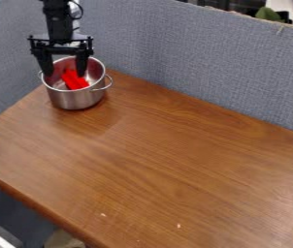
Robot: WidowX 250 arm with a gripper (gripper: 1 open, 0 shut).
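Note:
A steel pot [74, 98] with loop handles stands at the back left corner of the wooden table, with a red object [74, 79] inside it. My black gripper [64, 70] hangs over the pot from above, its fingers open and reaching down to the rim, one on either side of the red object. Whether they touch it is too small to tell.
The wooden table [176, 165] is bare across the middle and right. Grey padded walls [214, 58] border the back and left. The table's front left edge drops to a dark gap.

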